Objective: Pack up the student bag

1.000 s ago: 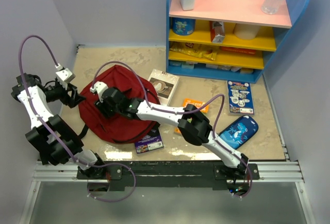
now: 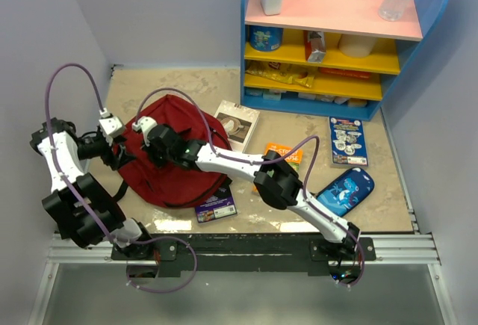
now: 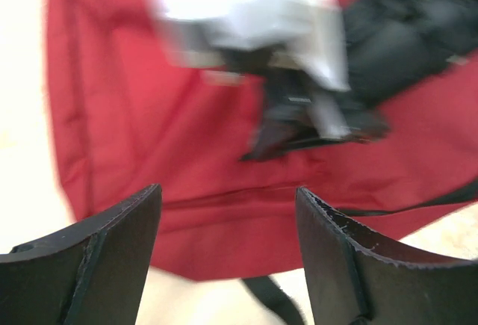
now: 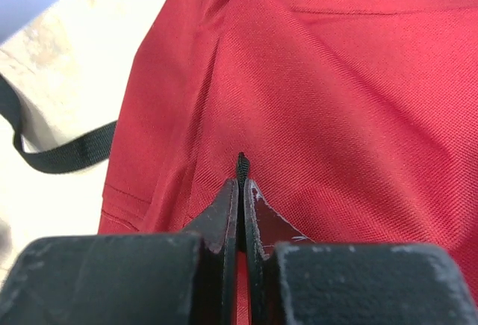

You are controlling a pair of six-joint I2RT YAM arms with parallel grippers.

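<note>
The red bag (image 2: 196, 189) lies flat and rumpled on the table, left of centre. At its left edge is my left gripper (image 2: 127, 159); in the left wrist view its fingers (image 3: 119, 246) stand apart over the red cloth, nothing between them. My right gripper points down at the bag, its fingers shut. A small black tip (image 4: 243, 162) shows between them against the cloth; I cannot tell whether it is part of the bag or of the fingers. In the left wrist view the right gripper appears blurred, just beyond my left fingers.
A black strap (image 4: 71, 155) extends from the bag's edge. Around the bag lie a pale book (image 2: 237, 125), a purple book (image 2: 216, 205) and an orange book (image 2: 284, 153). A blue book (image 2: 348, 141) and a blue pencil case (image 2: 346, 192) are at right. A shelf (image 2: 321, 5) stands behind.
My left arm has moved right, from beside the bag to over its left edge. The right arm has shifted only slightly; its gripper stays over the bag.
</note>
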